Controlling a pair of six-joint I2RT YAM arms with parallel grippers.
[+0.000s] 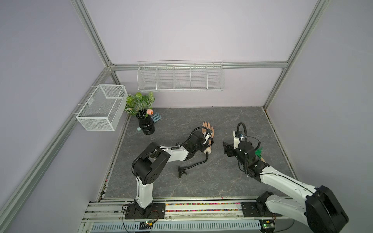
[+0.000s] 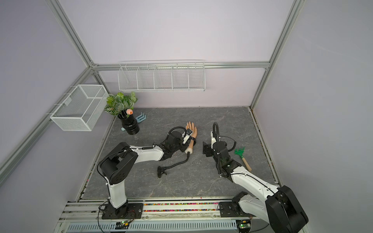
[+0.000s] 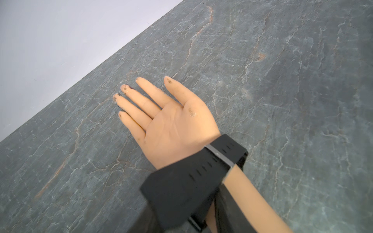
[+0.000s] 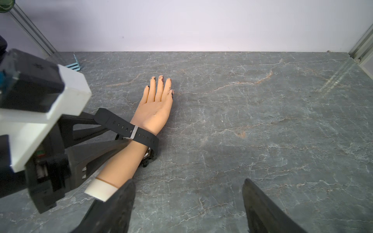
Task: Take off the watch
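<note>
A black watch [image 4: 144,139] is around the wrist of a palm-up model hand [image 4: 149,116]. Its strap still passes through a grey metal loop, and the free strap end [image 3: 180,190] sticks up and away from the wrist. Close against that strap is my left gripper, its fingers [image 4: 97,153] apart beside the wrist. The strap hides much of their tips in the left wrist view, and no firm hold on it shows. My right gripper stands open to the right of the hand, nothing between its fingers.
A bent black stand [image 1: 196,165] carries the hand. A vase of flowers [image 1: 146,124] and a blue rake [image 1: 156,117] are at the back left; a green fork [image 2: 239,152] lies right. Wire baskets [image 1: 180,77] hang on the walls. Table right of the hand is clear except for the green fork.
</note>
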